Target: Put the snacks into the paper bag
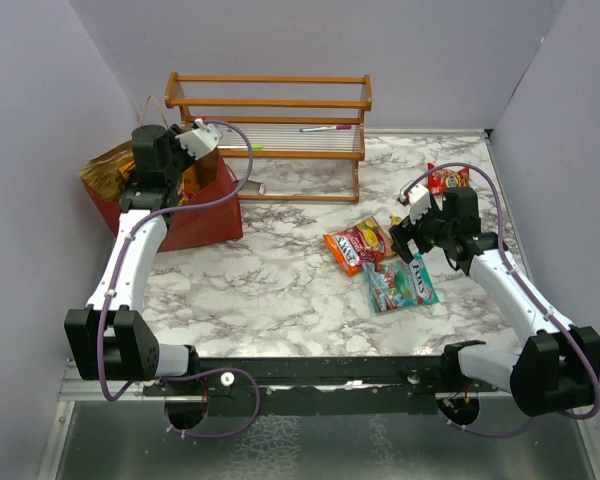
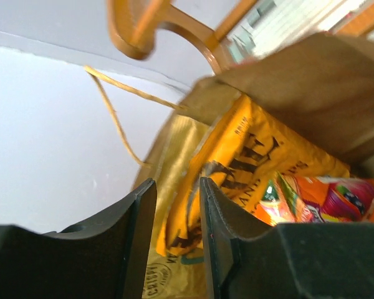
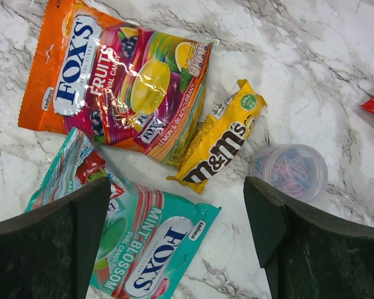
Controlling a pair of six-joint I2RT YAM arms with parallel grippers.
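The red paper bag [image 1: 202, 222] stands at the left with its mouth open. Over its mouth, in the top view, is my left gripper, its fingers partly apart. Between and beyond them shows an orange-yellow packet [image 2: 262, 146] inside the bag, beside a colourful orange packet [image 2: 327, 198]; no grip on either shows. My right gripper is open and empty above the table. Under it lie an orange Fox's fruits packet [image 3: 121, 81], a teal Fox's mint packet [image 3: 146, 233] and a yellow M&M's packet [image 3: 221, 137].
A round clear tub [image 3: 291, 171] sits right of the M&M's. Farther back right lies a red packet [image 1: 447, 179]. A wooden rack [image 1: 270, 104] stands at the back, close beside the paper bag. The front middle of the marble table [image 1: 270, 290] is clear.
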